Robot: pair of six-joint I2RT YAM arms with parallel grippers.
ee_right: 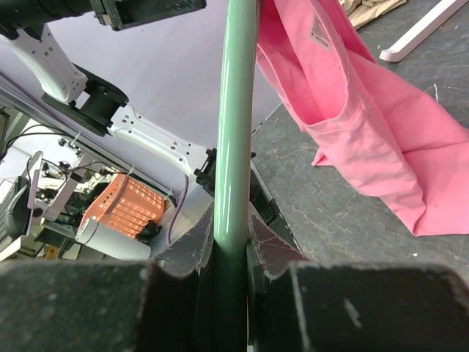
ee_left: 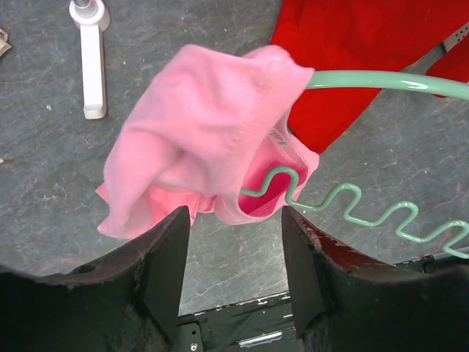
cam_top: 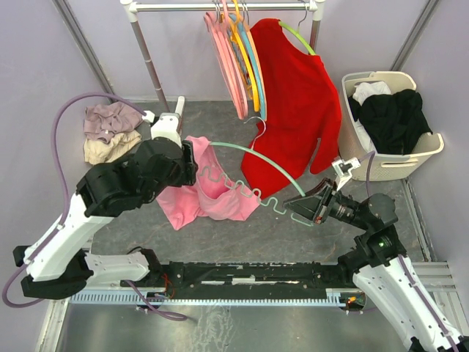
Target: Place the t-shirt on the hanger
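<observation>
A pink t-shirt hangs from the left end of a pale green hanger. In the left wrist view, the shirt drapes over that end, and the hanger's wavy lower bar comes out of its opening. My right gripper is shut on the hanger's other end; in the right wrist view the green arm stands between its fingers. My left gripper is open with its fingers apart, close to the shirt, and no cloth shows gripped between them.
Several hangers and a red garment hang on the rack's white bar behind. At right is a cream basket with dark and white clothes. Folded clothes lie at back left.
</observation>
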